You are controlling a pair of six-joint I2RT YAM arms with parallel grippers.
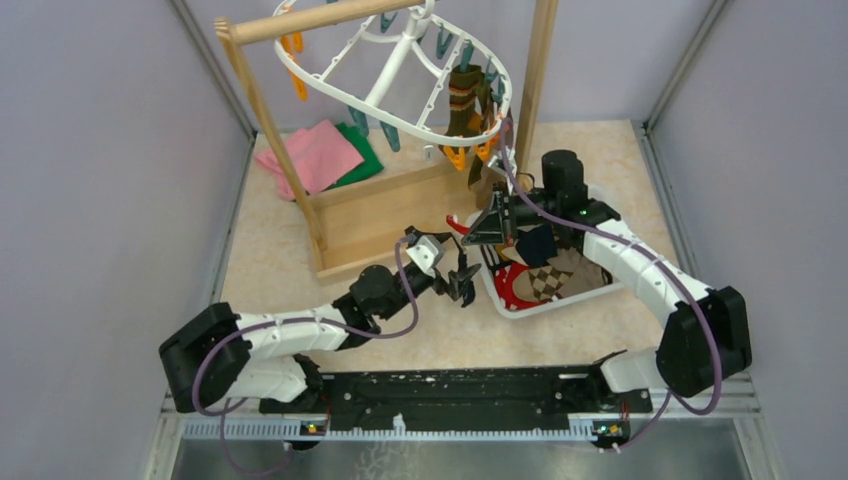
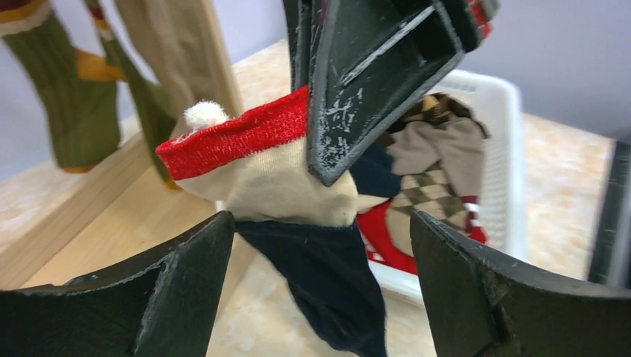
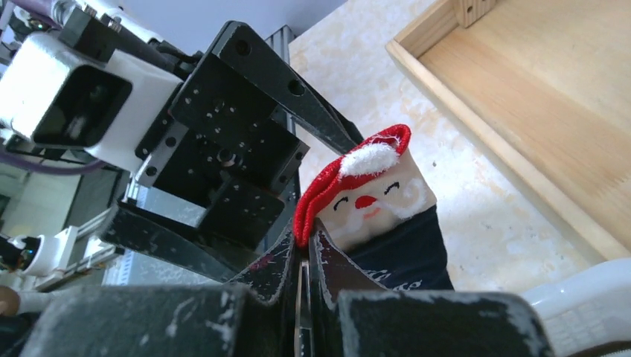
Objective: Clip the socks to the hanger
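My right gripper (image 1: 468, 236) is shut on a Santa-face sock with red cuff, white pompom and navy body (image 3: 387, 193); the sock hangs from its tips. Just below-left, my left gripper (image 1: 455, 260) stands open around that sock, its fingers either side of it in the left wrist view. Above, the white round hanger (image 1: 400, 100) carries olive socks (image 1: 462, 100) and teal and orange clips (image 1: 454, 157) at upper centre-right.
A white basket of socks (image 1: 540, 310) stands right. A wooden frame and tray (image 1: 370, 230) sit under the hanger, pink (image 1: 310, 155) and green cloths behind at left. The front of the table is fairly clear.
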